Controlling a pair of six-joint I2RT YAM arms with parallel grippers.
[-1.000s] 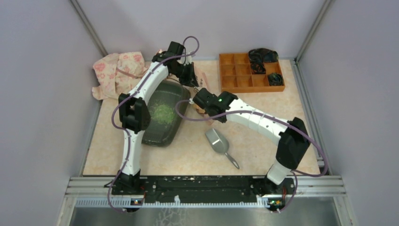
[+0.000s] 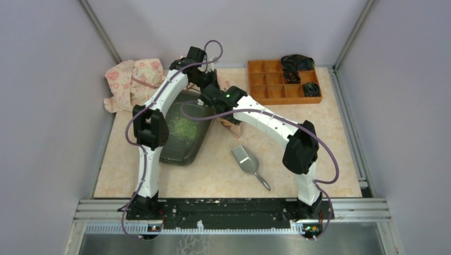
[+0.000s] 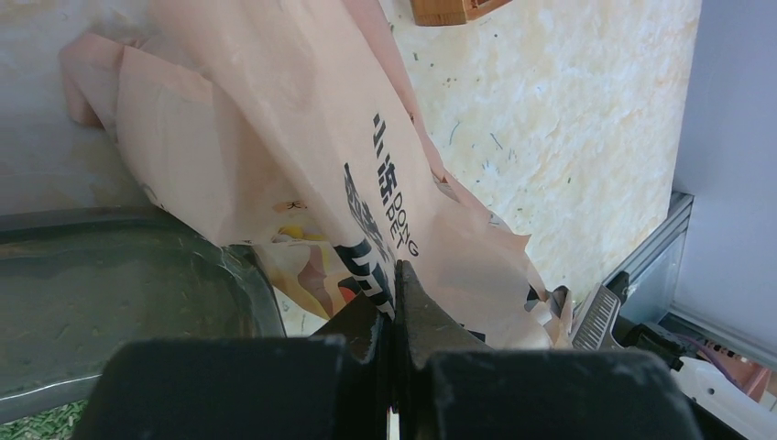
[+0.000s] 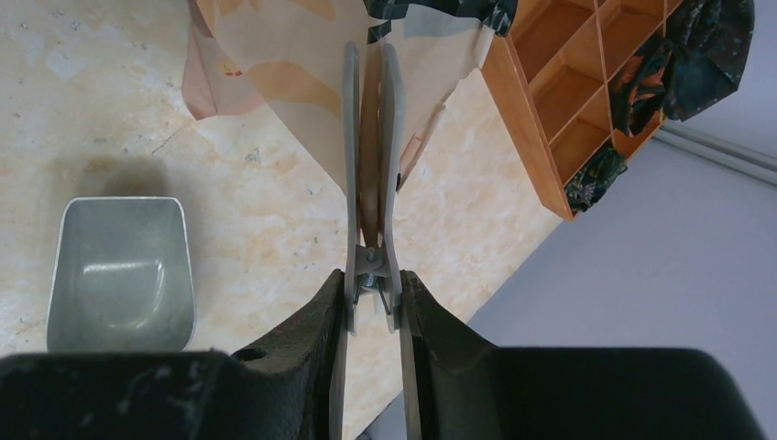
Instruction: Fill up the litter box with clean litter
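Note:
The dark green litter box (image 2: pixel 183 154) holds a patch of green litter (image 2: pixel 184 129). Beside its far right corner is the pale pink litter bag (image 3: pixel 302 119), mostly hidden under the arms from above. My left gripper is shut, with a thin fold of the bag running in between its fingertips. My right gripper is shut on a grey spring clip (image 4: pixel 396 119). The clip's two long arms reach up to the bag (image 4: pixel 284 82), and a brownish strip shows between them. I cannot tell how firmly they pinch it.
A metal scoop (image 2: pixel 248 161) lies on the front middle of the table. At the back right stands a wooden compartment tray (image 2: pixel 266 101) with black bags (image 2: pixel 298 62). Patterned cloth (image 2: pixel 133 79) lies back left. The front right of the table is clear.
My right arm has moved left and a little away from the front, bringing its gripper in close to the left one. The left arm has barely shifted.

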